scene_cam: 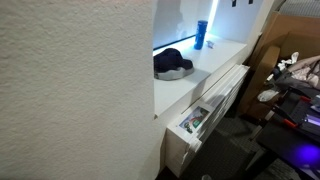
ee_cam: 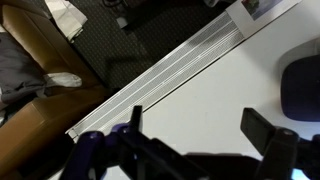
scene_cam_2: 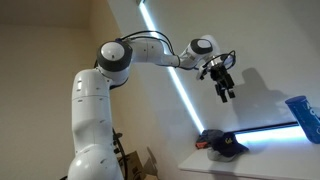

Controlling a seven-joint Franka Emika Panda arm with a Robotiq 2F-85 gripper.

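Observation:
My gripper stands open in the wrist view, with bare white countertop between its spread fingers. In exterior view 2 the gripper (scene_cam_2: 226, 94) hangs from the arm in the air, well above the counter. Only its fingertips (scene_cam: 234, 3) show at the top edge of exterior view 1. A dark cap (scene_cam: 172, 64) lies on the white counter (scene_cam: 210, 62), with a blue cup (scene_cam: 200, 35) upright farther along. Below the counter a drawer (scene_cam: 182, 133) is pulled out, with small items (scene_cam: 193, 119) inside that are too small to tell.
A dark rounded object (ee_cam: 302, 88) is at the wrist view's right edge. A brown leather-like seat (ee_cam: 50, 125) lies beyond the counter's edge. At lower right in exterior view 1 is a dark table (scene_cam: 292, 145). Much of the countertop is clear.

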